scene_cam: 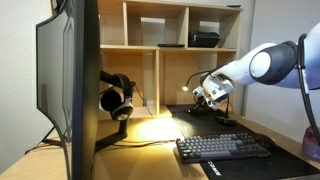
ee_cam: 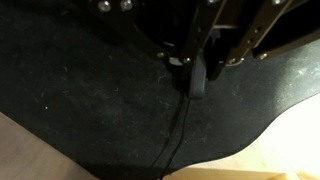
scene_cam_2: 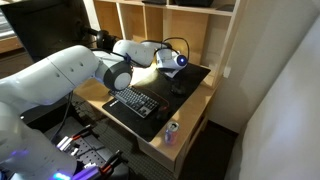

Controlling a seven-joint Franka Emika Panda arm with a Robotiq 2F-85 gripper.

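In the wrist view my gripper reaches in from the top edge, its dark fingers close together over a black mat. Between them is the end of a dark cable (ee_cam: 178, 135), with a small flat dark piece (ee_cam: 197, 80) at the fingertips. The cable trails down across the mat toward the pale wood. Exterior view 1 has the gripper (scene_cam: 204, 98) low over the back right of the desk, below the shelves. What it holds is too small to make out there.
A keyboard (scene_cam: 222, 147) lies on the black mat (scene_cam_2: 190, 84) in front of the gripper. Headphones (scene_cam: 116, 98) hang at the left, behind a large monitor (scene_cam: 84, 100). A wooden shelf unit (scene_cam: 115, 28) with a black case (scene_cam: 203, 40) stands at the back. Small items (scene_cam_2: 170, 130) sit at the desk's corner.
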